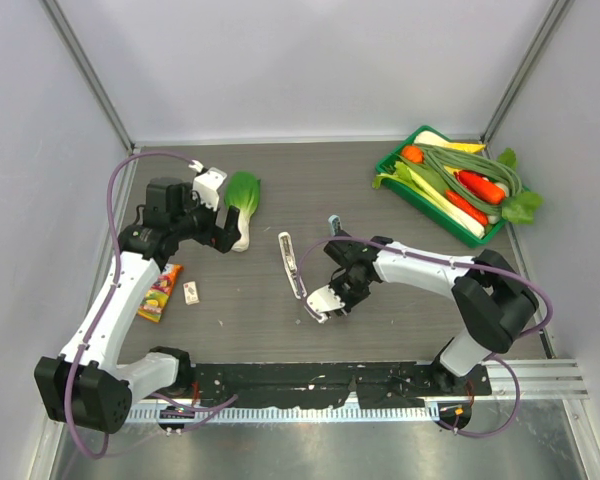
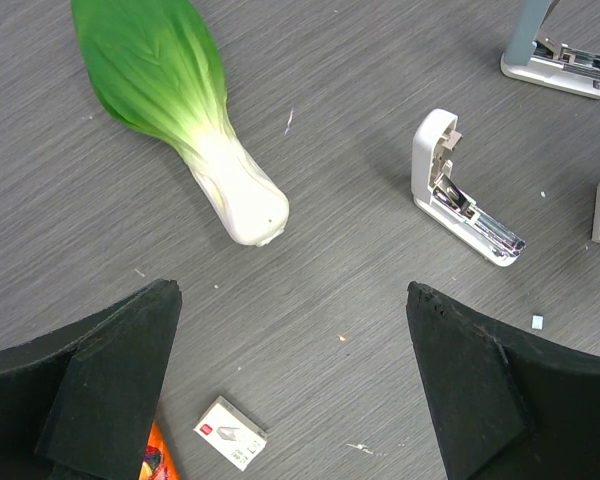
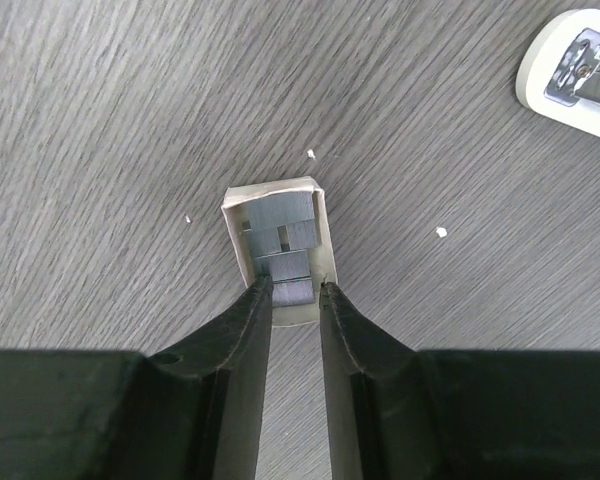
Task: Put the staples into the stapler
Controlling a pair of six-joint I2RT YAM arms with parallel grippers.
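An opened tray of staples [image 3: 282,237] lies under my right gripper, with grey staple strips inside it. The fingertips stand a narrow gap apart over the tray's near end, a short strip showing between them; whether they touch it, I cannot tell. A white stapler lies folded open on the table, its magazine exposed; part of it shows at the right wrist view's upper right. Over the left side, my left gripper hangs wide open and empty, away from the stapler. The top view mostly hides the tray beneath the right arm.
A grey-blue stapler [image 2: 570,72] stands behind the white one. A small printed box [image 2: 230,432], a snack bag [image 1: 160,292] and a green-topped vegetable [image 1: 243,205] lie left. A green basket [image 1: 430,205] of vegetables fills the back right.
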